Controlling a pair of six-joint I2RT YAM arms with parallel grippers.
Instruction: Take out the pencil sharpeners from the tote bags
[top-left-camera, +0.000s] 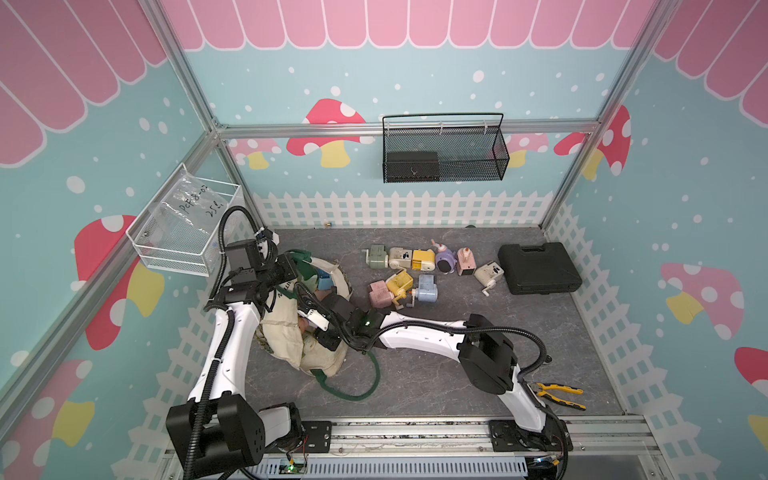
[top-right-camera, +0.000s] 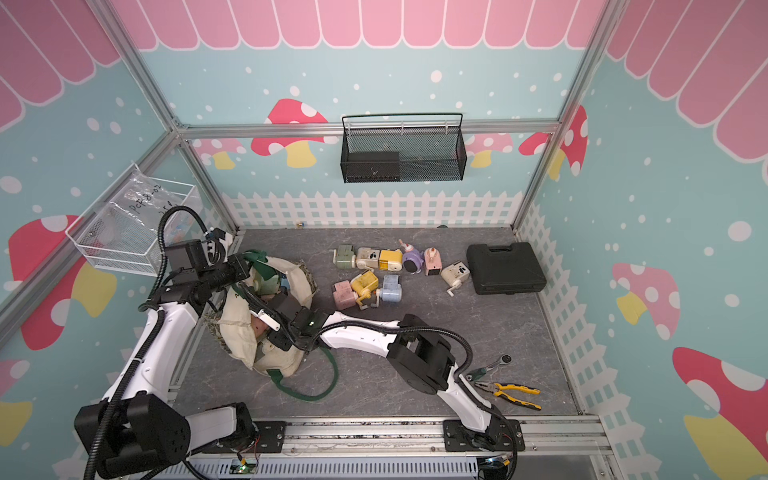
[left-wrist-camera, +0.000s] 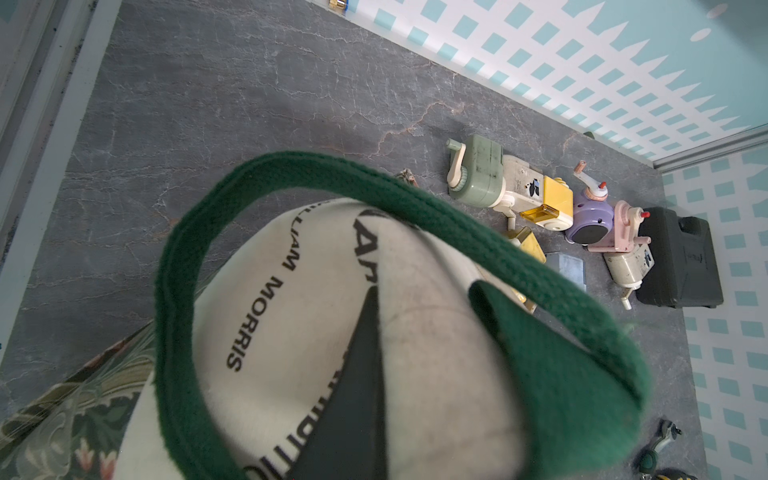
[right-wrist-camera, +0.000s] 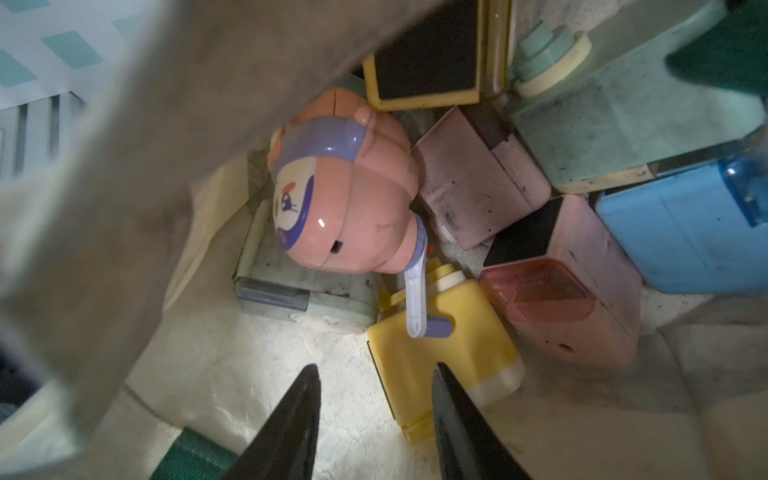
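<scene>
The cream tote bag (top-left-camera: 281, 328) with green handles slumps at the left of the table, its mouth gaping. At its back-left rim my left gripper is shut on the cloth; one dark finger shows against the fabric, the other is hidden. My right gripper reaches into the bag with its fingers apart and nothing between them. Ahead of them lie a yellow sharpener (right-wrist-camera: 448, 340), a pink animal-shaped one (right-wrist-camera: 360, 192) with a lilac crank, a pink-red one (right-wrist-camera: 572, 280), a dusty pink one (right-wrist-camera: 472, 176), a green one (right-wrist-camera: 632, 104) and a blue one (right-wrist-camera: 692, 228).
Several sharpeners stand on the table right of the bag, among them a purple one (top-left-camera: 445, 260) and a light blue one (top-left-camera: 425, 289). A black case (top-left-camera: 540, 268) lies far right, pliers (top-left-camera: 561, 395) at front right. Blurred bag cloth (right-wrist-camera: 184, 96) hangs close to the right wrist camera.
</scene>
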